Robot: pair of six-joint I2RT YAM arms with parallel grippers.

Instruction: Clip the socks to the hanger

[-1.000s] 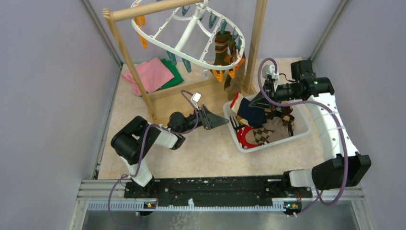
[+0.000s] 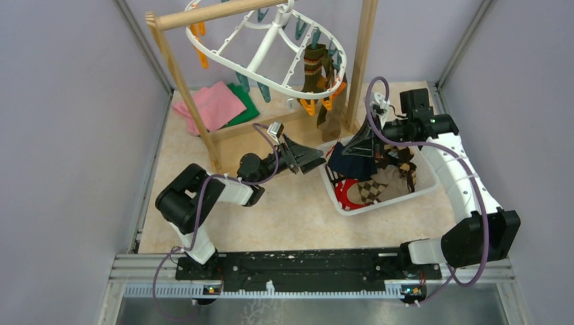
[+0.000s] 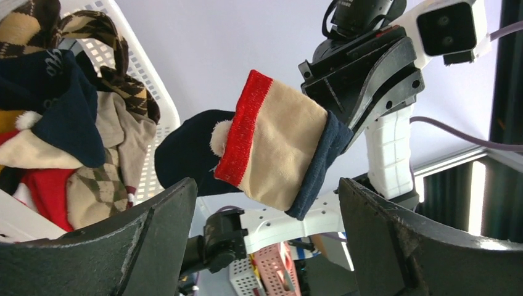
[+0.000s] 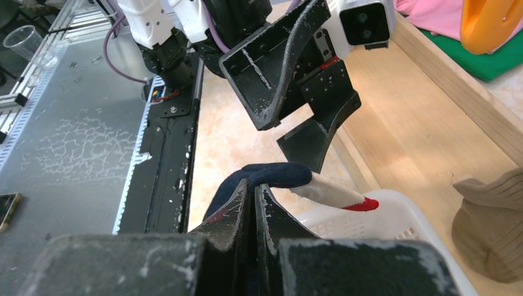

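A navy sock with cream panel and red edge (image 3: 277, 142) hangs from my right gripper, which is shut on it above the white basket (image 2: 379, 207) of socks. My left gripper (image 2: 310, 159) stands open just left of it, its fingers facing the held sock, nothing between them. The white hanger (image 2: 252, 68) carries green and orange clips, with socks (image 2: 313, 68) clipped at its right side.
The wooden frame (image 2: 169, 54) holds the hanger over a wooden tray (image 2: 250, 145). Pink (image 2: 210, 105) and green cloths lie at the back left. The table front-left of the basket is clear.
The right gripper has moved slightly left with the sock, whose cream panel is now hidden from above. The left gripper has shifted slightly up in the top view and looks opened wider.
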